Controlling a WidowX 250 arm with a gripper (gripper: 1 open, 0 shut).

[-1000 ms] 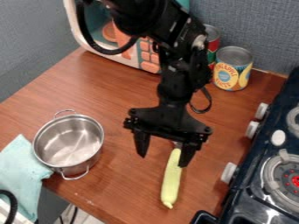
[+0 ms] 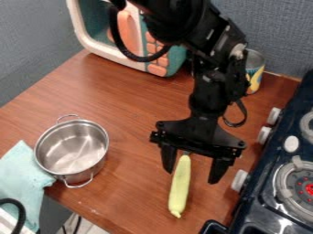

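A black robot arm reaches down from the top to the middle of the wooden table. Its gripper point(image 2: 191, 164) is open, its two fingers spread on either side of the upper end of a yellow corn cob point(image 2: 180, 189), which lies lengthwise on the table. Whether the fingers touch the cob cannot be told.
A steel pot point(image 2: 72, 150) and a light blue cloth point(image 2: 22, 175) are at the left. A black stove point(image 2: 284, 164) with white knobs fills the right. A toy oven point(image 2: 93, 27) and a can point(image 2: 253, 66) stand at the back, partly behind the arm.
The arm has moved right and slightly down, bringing the gripper over the cob's upper end. It now covers more of the cans at the back.
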